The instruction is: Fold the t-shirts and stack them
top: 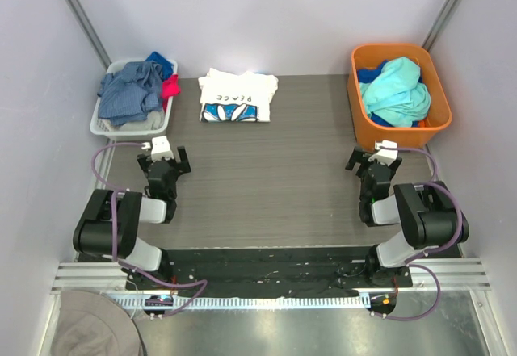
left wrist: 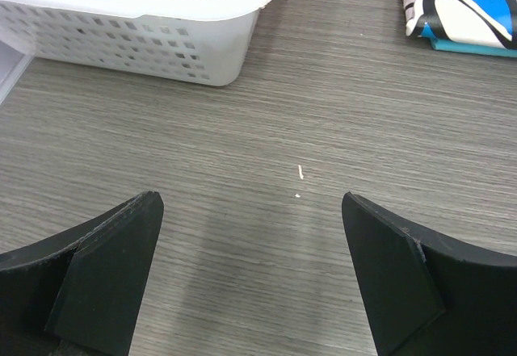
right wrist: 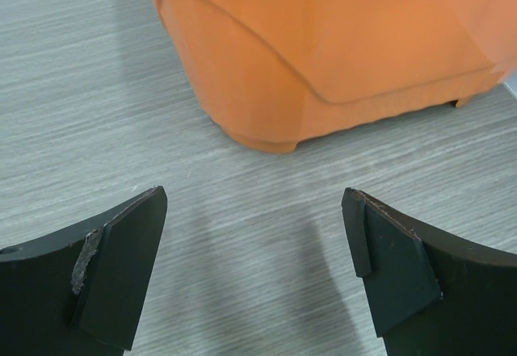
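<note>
A folded white t-shirt (top: 238, 91) with dark lettering and a blue print lies at the back of the table, left of centre, on top of the folded stack there; a blue-green edge shows under it in the left wrist view. My left gripper is open over bare table in front of the white basket, nothing between its fingers. Open and empty as well, my right gripper hovers over the table just in front of the orange basket. A turquoise cloth (top: 396, 92) and dark blue cloth lie heaped in that basket.
At the back left stands a white basket (top: 132, 136) holding blue, red and grey clothes. The orange basket (top: 376, 136) fills the back right corner. Between the arms the table (top: 266, 186) is clear.
</note>
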